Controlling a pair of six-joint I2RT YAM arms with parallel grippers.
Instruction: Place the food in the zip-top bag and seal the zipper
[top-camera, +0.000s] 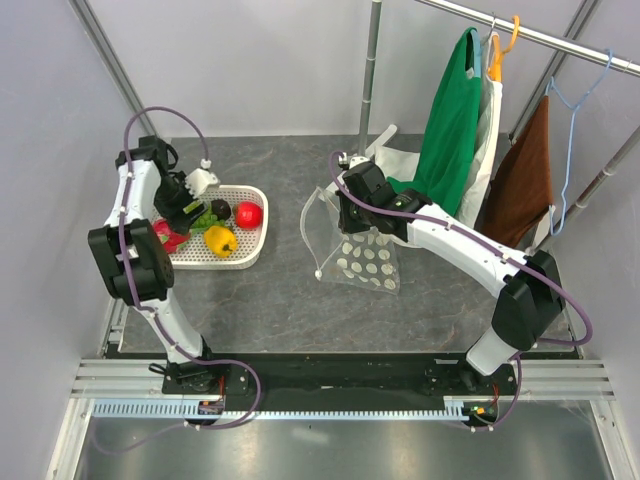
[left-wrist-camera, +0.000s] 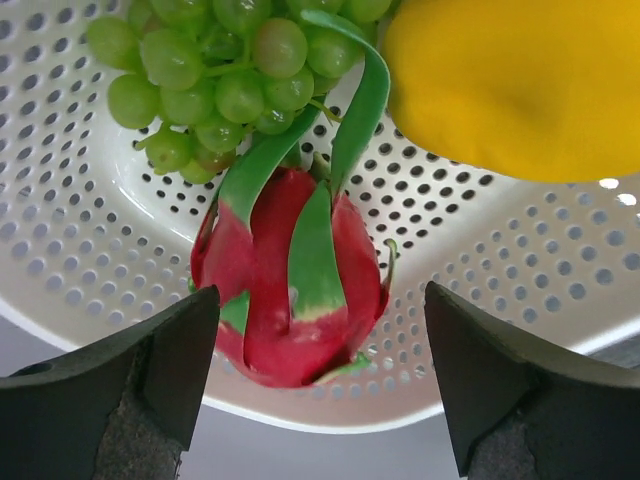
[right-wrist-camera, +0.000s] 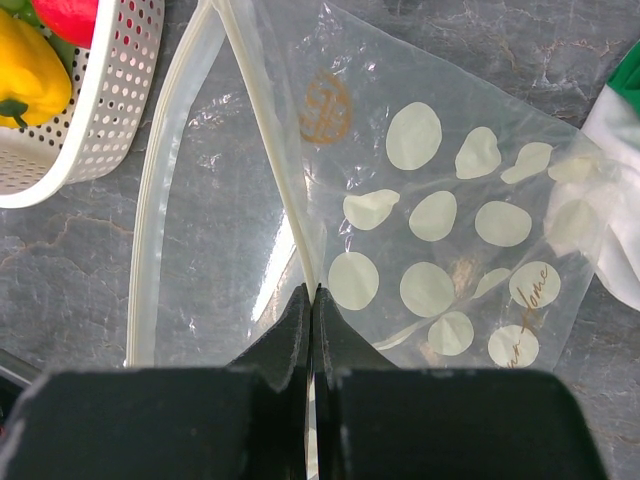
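My left gripper hangs open over the white basket (top-camera: 250, 255), its fingers on either side of the red dragon fruit (left-wrist-camera: 270, 270). Green grapes (left-wrist-camera: 230, 90) and a yellow pepper (top-camera: 220, 240) lie beside it, with a red tomato (top-camera: 249, 214) farther right and a dark round item (top-camera: 221, 208) behind the pepper in the top view. My right gripper is shut on the rim of the clear zip bag (right-wrist-camera: 220, 250), which lies on the grey surface with its zipper strip running up from the fingertips.
A clothes rail (top-camera: 540, 42) with green (top-camera: 445, 120), white and brown (top-camera: 520, 180) cloths stands at the back right. The grey surface (top-camera: 280, 310) is clear in front of the basket and bag.
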